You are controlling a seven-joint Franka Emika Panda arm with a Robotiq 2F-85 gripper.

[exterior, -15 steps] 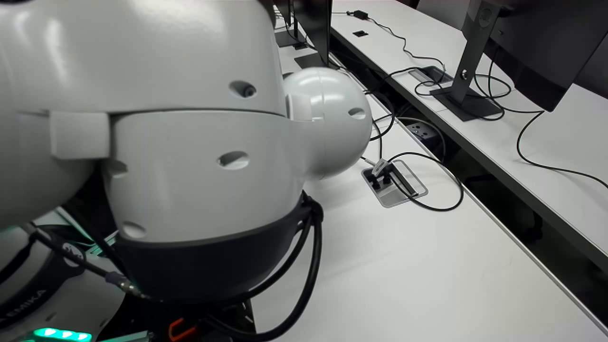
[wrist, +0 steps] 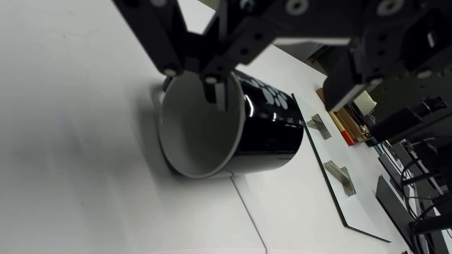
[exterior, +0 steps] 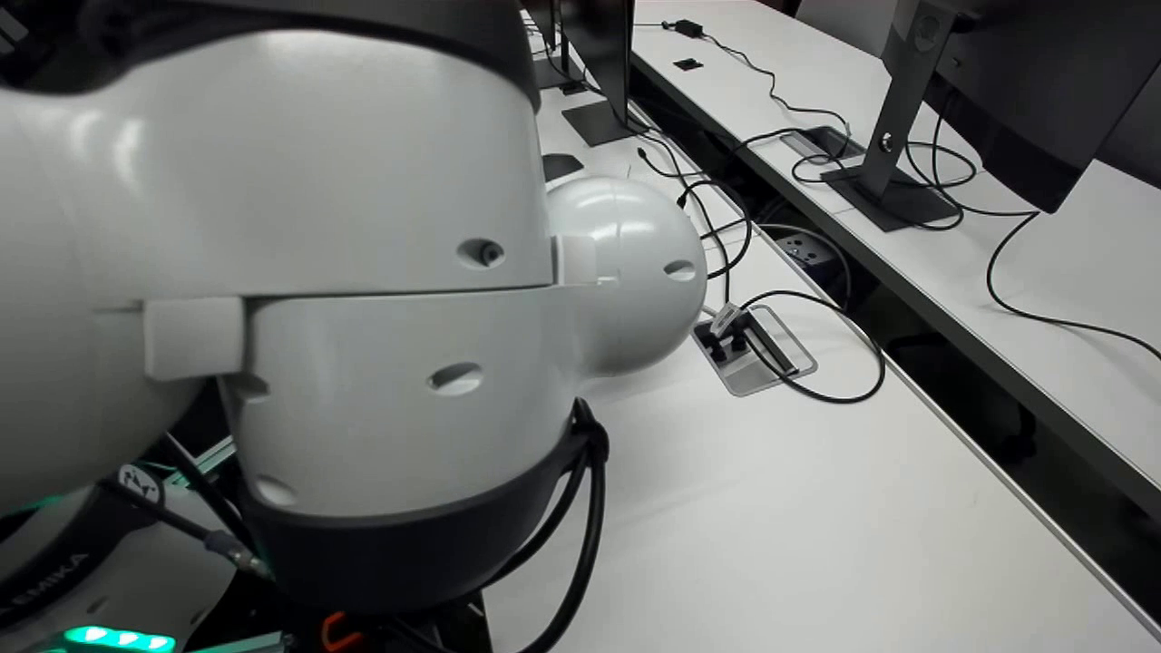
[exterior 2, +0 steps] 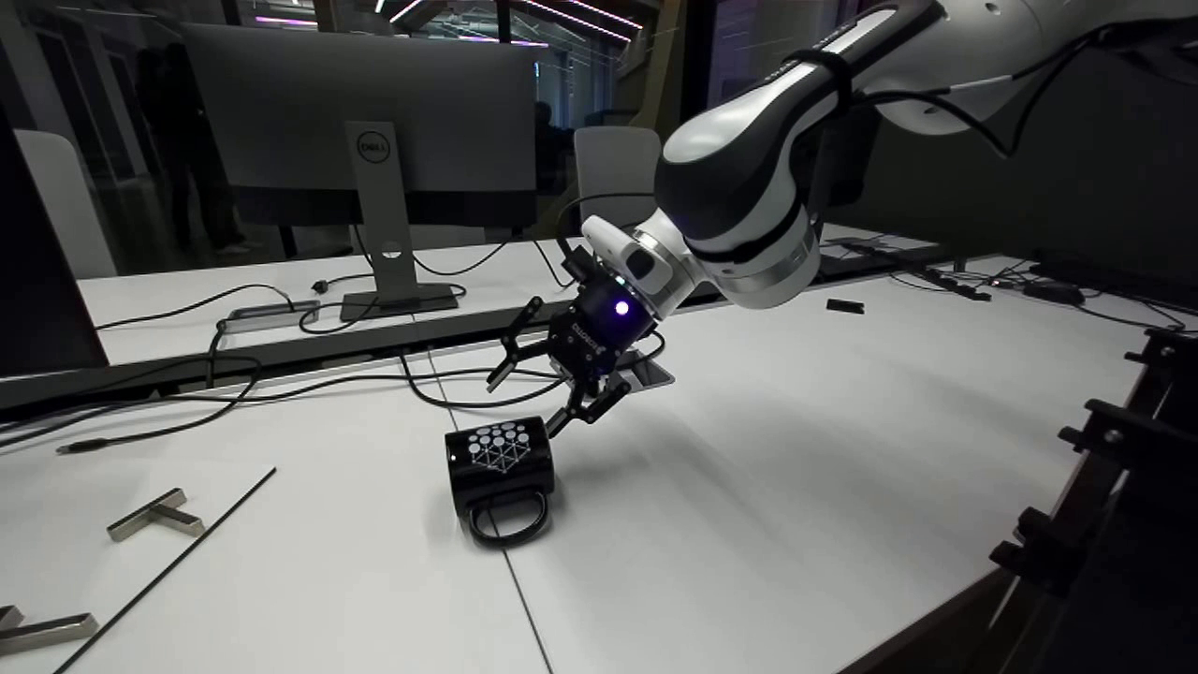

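A black mug (exterior 2: 502, 473) with a white dotted pattern lies on its side on the white table, its handle towards the camera in exterior view 2. Its pale open mouth (wrist: 199, 127) faces me in the wrist view. Part open, my gripper (exterior 2: 523, 408) is just above the mug at the mouth end, tilted down. One of its fingers (wrist: 221, 94) overlaps the mouth in the wrist view; whether the tip is inside is unclear. The opposite finger (wrist: 345, 89) stands apart, over the mug's outer side. I see no grip on the mug. Exterior view 1 shows the arm close up, with the table, cables and monitors, but not the mug or gripper.
Beyond the mug, metal T-shaped pieces (exterior 2: 157, 513) sit on a dark-edged panel (wrist: 326, 169). Black cables (exterior 2: 326, 382) run along the table's back, near a socket plate (exterior: 754, 350). A monitor (exterior 2: 371, 124) stands behind. The table's right half is largely clear.
In exterior view 1 the arm's large white links have shifted downward and slightly right, and the cable loop on the arm hangs differently. The table items there look unchanged.
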